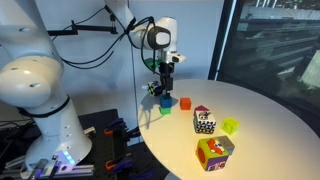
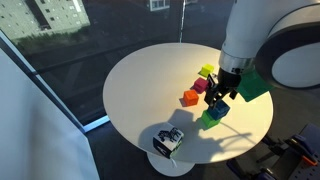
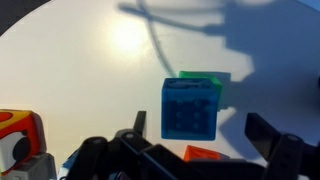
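Observation:
A blue cube (image 3: 189,110) lies in the middle of the wrist view, and a green block (image 3: 214,82) shows partly from under it. In exterior view 1 the blue cube (image 1: 167,101) appears to sit on top of the green block (image 1: 165,111). My gripper is open, its two fingers spread wide on either side of the cube's lower edge in the wrist view, with nothing gripped. Exterior view 2 has the blue cube (image 2: 219,110) just below the gripper, partly hidden by it.
Close by is an orange block (image 1: 185,103). Farther along the white table (image 1: 265,130) stand a red block (image 2: 200,86), a black-and-white patterned box (image 1: 204,122), a yellow-green block (image 1: 230,126) and a colourful box (image 1: 214,152). Another patterned box (image 2: 168,138) appears in exterior view 2.

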